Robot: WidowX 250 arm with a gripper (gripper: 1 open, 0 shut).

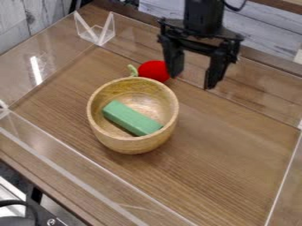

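Note:
My black gripper (192, 67) hangs over the back middle of the table, its two fingers spread wide apart with nothing seen between them. Just left of it lies a red object with a green stem (154, 71), partly behind the gripper. In front, a wooden bowl (163, 131) holds a green block (131, 118).
The wooden table (224, 168) is clear to the right and front. White wire-like pieces stand at the back left (94, 28) and left edge. A black cable lies at the lower left corner.

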